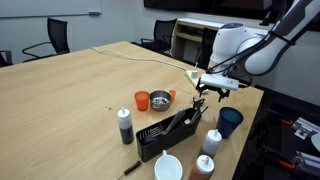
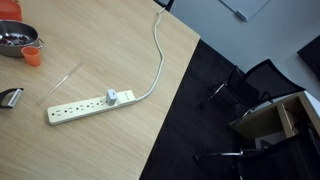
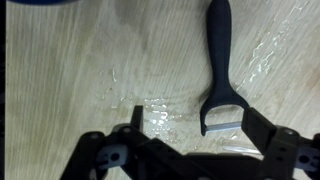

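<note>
A black-handled peeler (image 3: 219,55) lies flat on the wooden table in the wrist view, its forked head with the metal blade pointing down toward my fingers. My gripper is open above the table, and the peeler's head shows between its two fingers, nearer the right one. Nothing is gripped. In exterior view 1 the gripper (image 1: 204,90) hangs low over the right part of the table, behind the black box. Exterior view 2 shows the peeler's head (image 2: 11,97) at its left edge, with no gripper in sight there.
A black box (image 1: 150,147) with utensils stands close by, and a dark blue cup (image 1: 229,122) is to its right. Bottles, a white mug (image 1: 168,167), an orange cup (image 1: 142,101) and a metal pot (image 1: 160,100) surround it. A power strip (image 2: 90,107) lies farther back.
</note>
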